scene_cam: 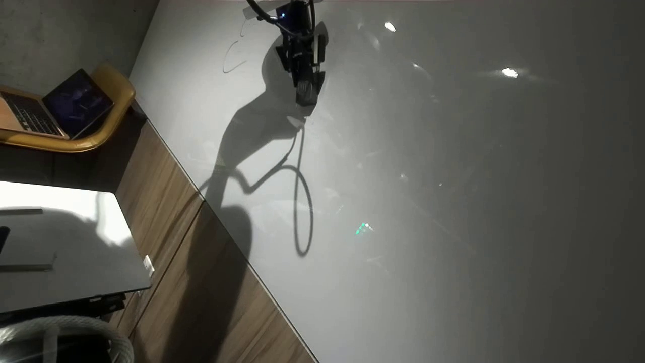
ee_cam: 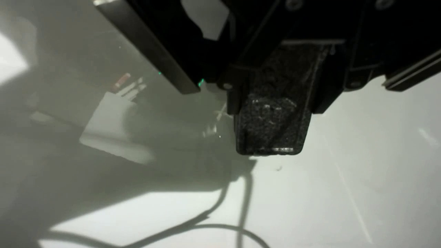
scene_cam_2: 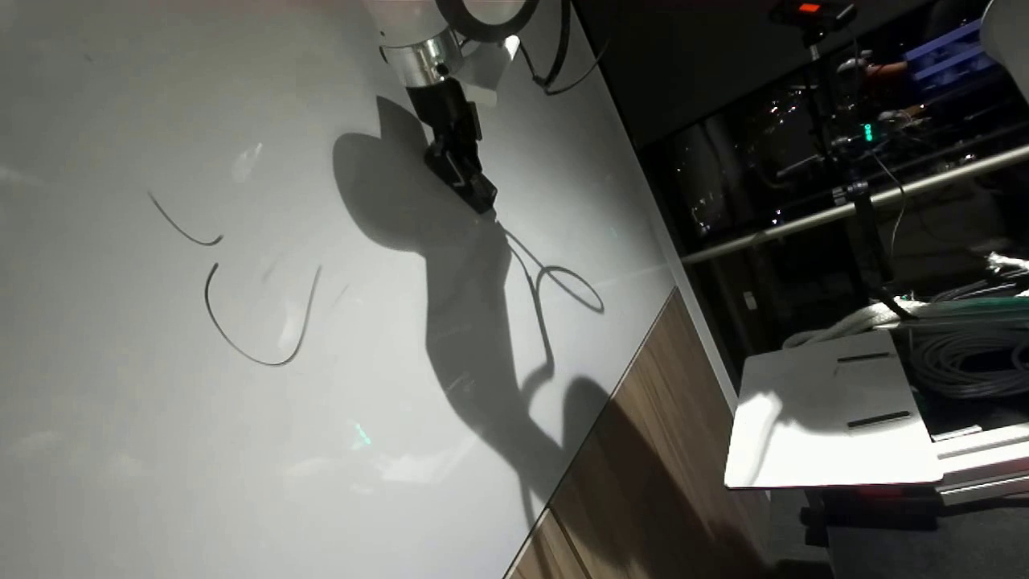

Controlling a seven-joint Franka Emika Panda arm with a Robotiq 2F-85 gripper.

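A dark, textured block (ee_cam: 270, 128), perhaps an eraser, is gripped between the black fingers of my gripper. In exterior view 1 the gripper (scene_cam: 302, 63) is near the top, with the block (scene_cam: 306, 94) pointing down the picture. The other exterior view has the gripper (scene_cam_2: 453, 159) holding the block (scene_cam_2: 478, 195) at or very close to the pale board (scene_cam_2: 106, 318); contact cannot be made out. Left of it are a short dark curved line (scene_cam_2: 183, 232) and a longer U-shaped line (scene_cam_2: 256, 359). A curved line (scene_cam: 224, 60) also shows left of the gripper in exterior view 1.
Shadows of the arm and a looped cable fall across the board. Wood panelling (scene_cam: 163, 242) borders it, with a grey tabletop (scene_cam: 72, 248) beyond. A laptop (scene_cam: 66, 109) rests on a yellow chair (scene_cam: 121, 91). The board's right side in exterior view 1 is clear.
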